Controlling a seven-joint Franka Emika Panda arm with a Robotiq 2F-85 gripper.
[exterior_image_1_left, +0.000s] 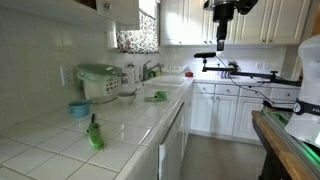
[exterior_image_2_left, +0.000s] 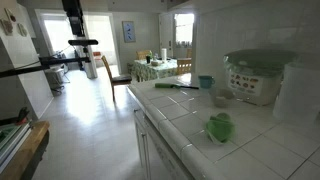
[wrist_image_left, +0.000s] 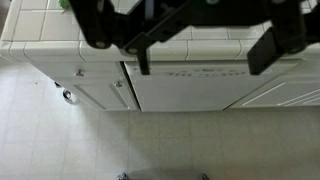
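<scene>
My gripper hangs in the air beyond the counter's edge, over the floor. In the wrist view its two dark fingers are spread wide, and nothing shows between them. Exterior view 1 has the gripper (exterior_image_1_left: 221, 42) high at the right, well clear of the counter (exterior_image_1_left: 55, 145). A slim green object (exterior_image_1_left: 95, 134) with a dark tip lies on the near tiles there. Farther back is a crumpled green item (exterior_image_1_left: 157, 96), perhaps a cloth, which also shows in exterior view 2 as a green bundle (exterior_image_2_left: 220, 128).
A blue cup (exterior_image_1_left: 79, 109) and a white basket with a green lid (exterior_image_1_left: 98, 84) stand toward the wall. The sink (exterior_image_1_left: 169, 80) lies farther along. A wooden table edge (exterior_image_1_left: 285, 150) is at the right. Tiles between the objects are bare.
</scene>
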